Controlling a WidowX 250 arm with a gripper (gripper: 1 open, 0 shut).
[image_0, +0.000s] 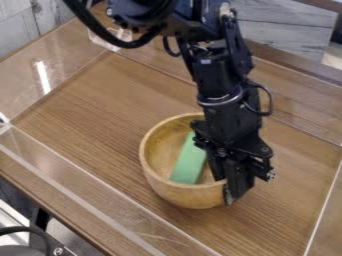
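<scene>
A tan round bowl (167, 176) sits on the wooden table, holding a green oblong item (190, 158). My black gripper (234, 188) is down at the bowl's right side, shut on what looks like its rim. The arm covers the bowl's back right part, and the exact contact between fingers and rim is partly hidden.
The wooden table (80, 130) is clear to the left and to the right of the bowl. Cables run at the lower left, and a light object stands at the far upper left.
</scene>
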